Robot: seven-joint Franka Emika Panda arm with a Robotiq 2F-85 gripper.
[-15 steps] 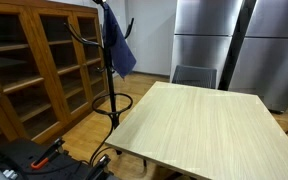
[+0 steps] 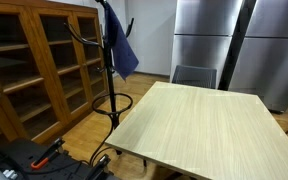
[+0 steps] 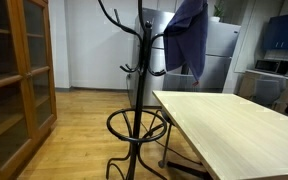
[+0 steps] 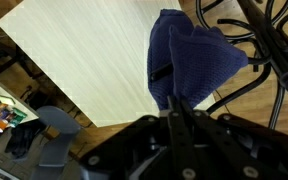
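Note:
A dark blue cloth (image 4: 189, 60) hangs in folds below my gripper in the wrist view, narrowing to a gathered end at the shut fingertips. Beside it stands a black coat rack (image 4: 274, 45), its pole and curved hooks to the right. From exterior view 1, the cloth (image 2: 121, 45) hangs close against the upper part of the rack (image 2: 110, 75), near its hooks; the gripper cannot be made out there. Exterior view 2 shows the cloth (image 3: 187, 40) right of the rack pole (image 3: 139, 60), its upper end cut off by the frame.
A pale wooden table (image 2: 199, 125) with a bare top stands next to the rack. Glass-door cabinets (image 2: 44, 65) line the left side. A dark chair (image 2: 194, 76) is behind the table, with steel fridges (image 2: 202, 40) beyond.
The cloth's lower edge has shifted slightly in exterior view 1. The rack and table look the same.

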